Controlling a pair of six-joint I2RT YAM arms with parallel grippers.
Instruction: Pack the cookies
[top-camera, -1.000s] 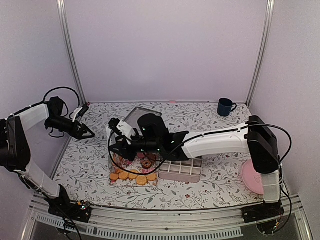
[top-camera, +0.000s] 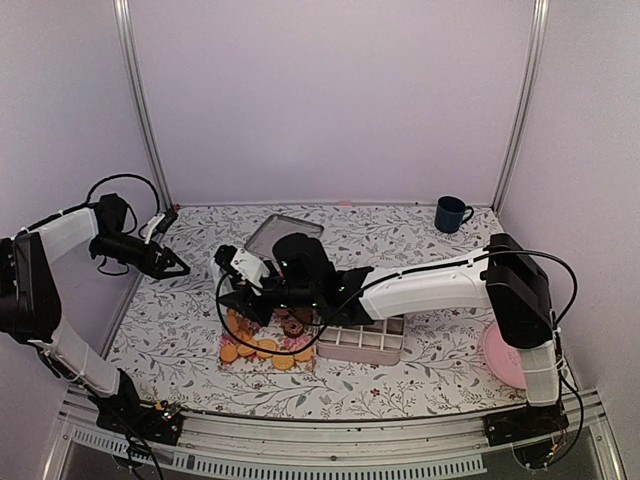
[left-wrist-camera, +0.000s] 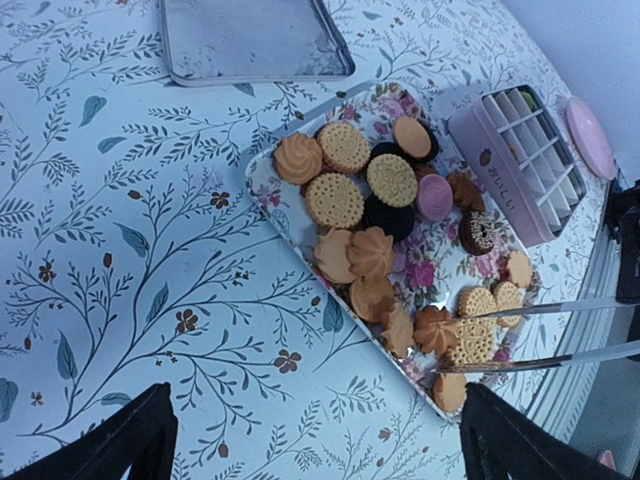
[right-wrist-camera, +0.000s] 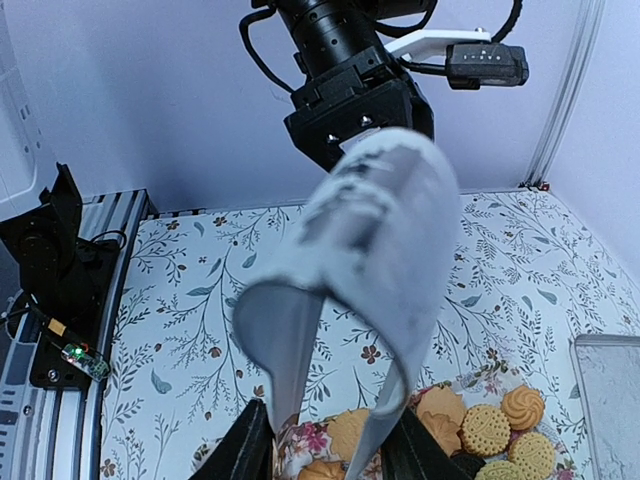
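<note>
A flowered tray of assorted cookies (left-wrist-camera: 392, 180) lies on the table. My right gripper (top-camera: 238, 292) is over its left part, with metal tongs (right-wrist-camera: 350, 250) between its fingers, their tips down at the cookies; whether a cookie is between the tips I cannot tell. The tong blades (left-wrist-camera: 560, 358) reach over the tray in the left wrist view. The pink compartment box (left-wrist-camera: 480, 150) stands beside the tray, partly under my right arm in the top view. My left gripper (top-camera: 172, 268) hangs open at the left, holding nothing.
An empty metal tray (top-camera: 262, 232) lies behind the cookies. A dark mug (top-camera: 450, 215) stands at the back right, a pink plate (top-camera: 500, 365) at the front right. The table's left part is clear.
My right gripper and the tongs have shifted very slightly over the cookie tray. The left arm has not moved.
</note>
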